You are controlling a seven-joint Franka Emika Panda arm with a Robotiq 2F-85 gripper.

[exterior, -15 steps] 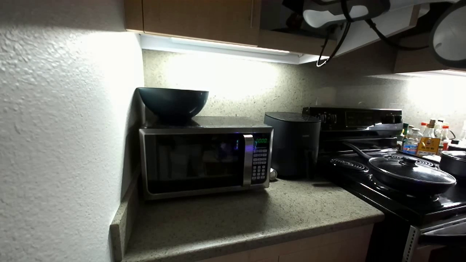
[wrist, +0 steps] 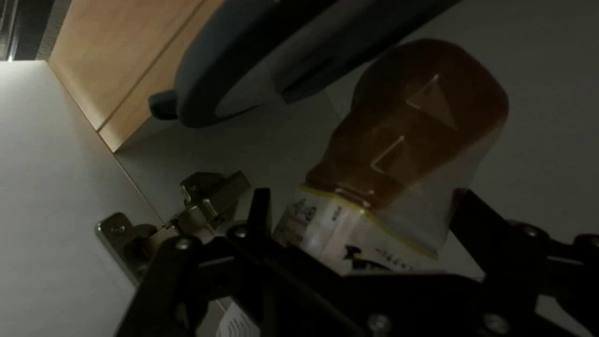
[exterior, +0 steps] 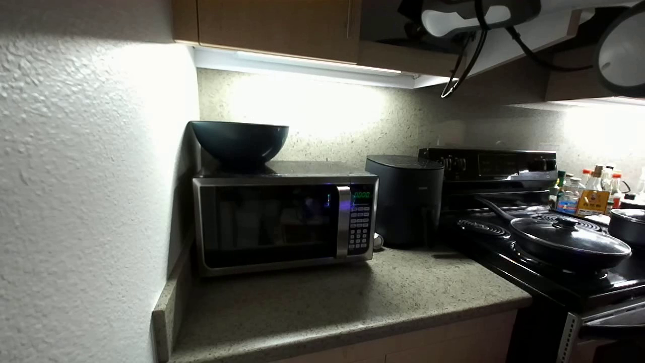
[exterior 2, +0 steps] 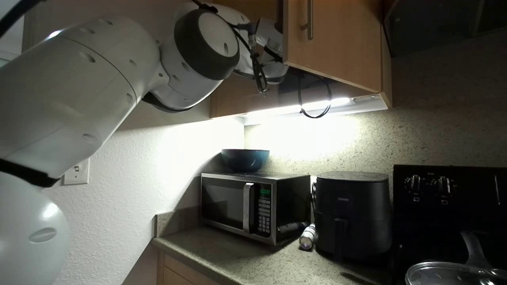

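A clear plastic package with brown contents and a pale printed label (wrist: 410, 129) fills the middle of the wrist view, inside the dim cabinet. My gripper stands open, one dark finger (wrist: 259, 210) left of the package's label end and the other finger (wrist: 469, 219) at its right side. The label's lower part is hidden by the gripper body; whether the fingers touch the package I cannot tell. In exterior view 2 the arm (exterior 2: 204, 47) reaches up to the open cabinet, and the gripper itself is hidden behind the cabinet door (exterior 2: 332, 42).
A metal hinge (wrist: 196, 210) and a dark grey curved object (wrist: 224, 73) lie close to the gripper. Below the cabinet are a microwave (exterior: 272, 224) with a dark bowl (exterior: 242, 142) on top, an air fryer (exterior: 405, 199) and a lidded pan (exterior: 568, 242). The front counter (exterior: 338, 302) is clear.
In exterior view 1 the arm's wrist part and its hanging cable have shifted slightly to the right. The counter and the things on it look unchanged.
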